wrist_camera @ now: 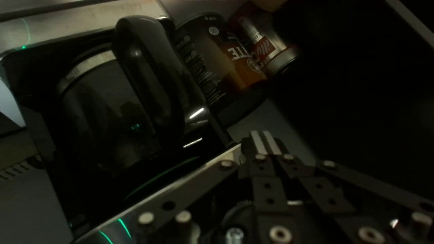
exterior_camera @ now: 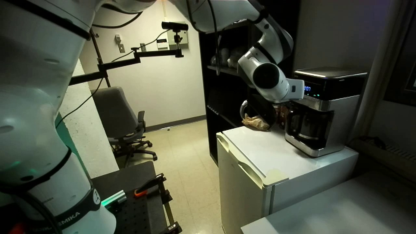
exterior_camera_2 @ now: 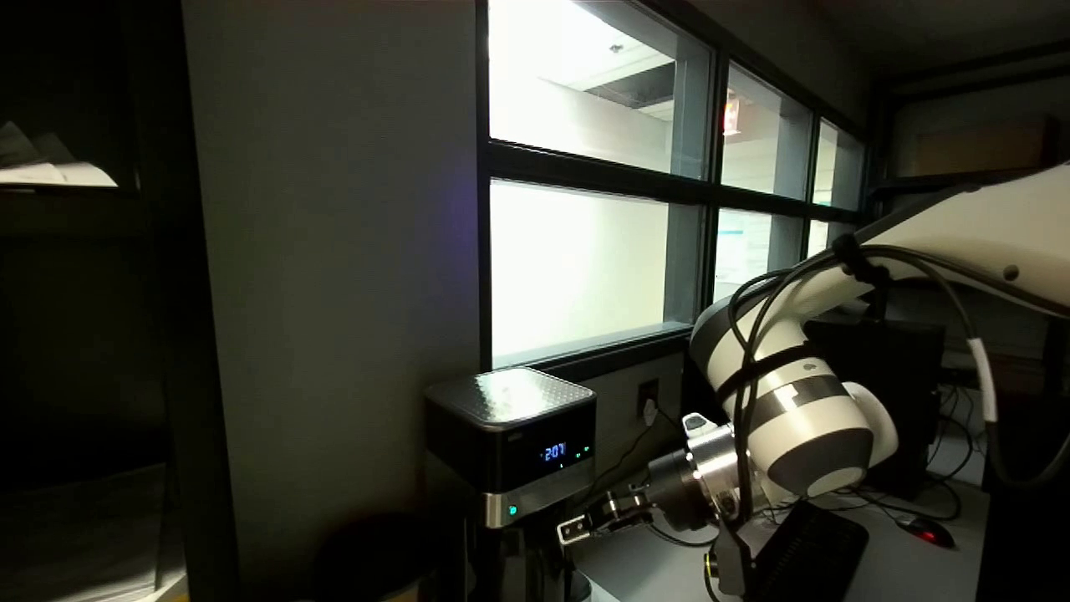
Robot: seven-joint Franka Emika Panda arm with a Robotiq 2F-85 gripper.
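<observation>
A black and silver coffee maker (exterior_camera: 329,111) stands on the white fridge top, its display lit with 2:07. Inside its bay sits a dark glass carafe (wrist_camera: 107,109), whose black handle (wrist_camera: 162,73) faces outward in the wrist view. My gripper is shut, its two pale fingertips side by side with nothing showing between them. In the wrist view they lie to the lower right of the handle, apart from it in the picture. One outside view has the gripper (exterior_camera_2: 574,530) at the coffee maker's front, below the display (exterior_camera_2: 553,452); the carafe there is mostly in shadow.
Beside the coffee maker stand a dark can with an orange label (wrist_camera: 228,61) and a red and silver can (wrist_camera: 266,44). A crumpled brown bag (exterior_camera: 256,122) lies at the fridge's back edge. The front of the white fridge top (exterior_camera: 257,150) is bare.
</observation>
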